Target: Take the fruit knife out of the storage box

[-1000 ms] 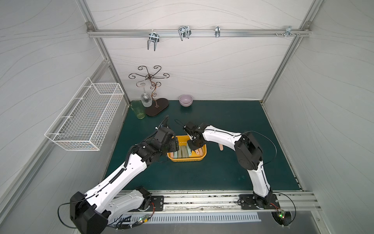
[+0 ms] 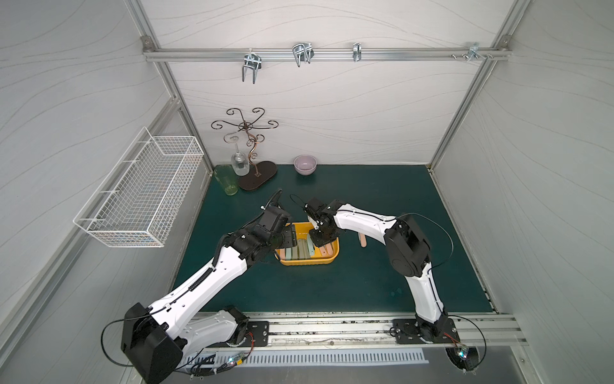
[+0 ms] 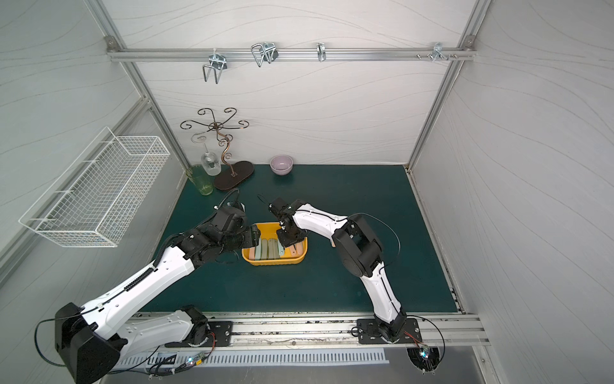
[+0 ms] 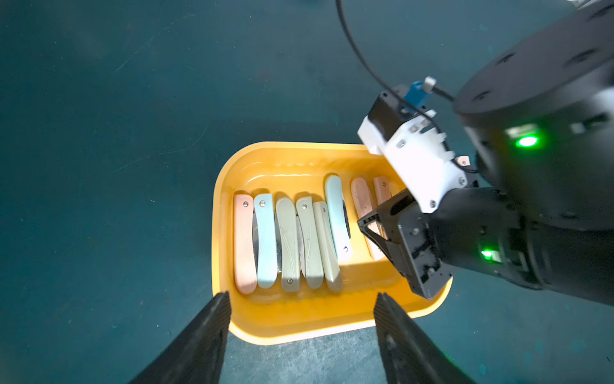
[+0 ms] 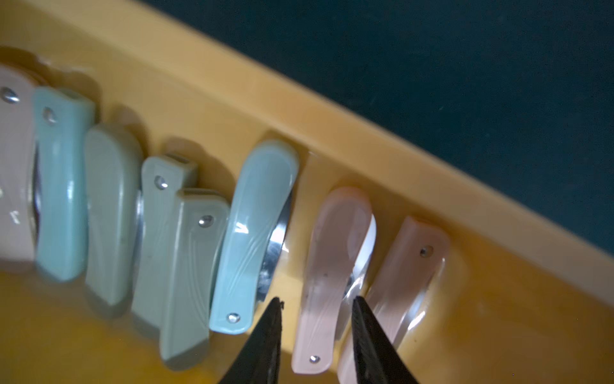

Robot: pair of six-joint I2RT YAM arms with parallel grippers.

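Note:
The yellow storage box [image 4: 275, 332] holds a row of folded fruit knives with pink, blue and green handles. Over its right part is my right gripper, its fingers parted. In the right wrist view, the lower end of a pink knife [image 5: 329, 268] appears between the fingertips, with no visible grip on it. A second pink knife [image 5: 409, 275] lies to its right, and a blue knife [image 5: 255, 236] to its left. My left gripper is open and empty, above the near left side of the box.
Outside the box, one pink knife [image 2: 362, 239] lies on the green table to the right. A purple bowl [image 2: 305, 164], a dark rack [image 2: 257, 174] and a green glass [image 2: 225, 179] stand at the back. The table's right side is largely clear.
My right gripper closed over a pink knife in the yellow storage box but did not catch it. The left arm shifted slightly right.

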